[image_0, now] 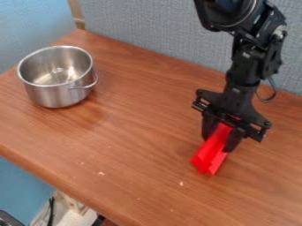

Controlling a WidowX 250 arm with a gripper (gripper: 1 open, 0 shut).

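My black gripper [230, 124] is at the right of the wooden table, pointing down over a red elongated block [210, 155]. Its fingers are around the block's upper part, which they partly hide; the lower end sticks out toward the front left. I cannot tell whether the fingers are closed on it or whether the block rests on the table.
A steel pot [56, 81] with a handle stands at the back left of the table [124, 150]. The middle and front of the table are clear. Grey padded walls stand along the back, and the table's edge runs at the lower left.
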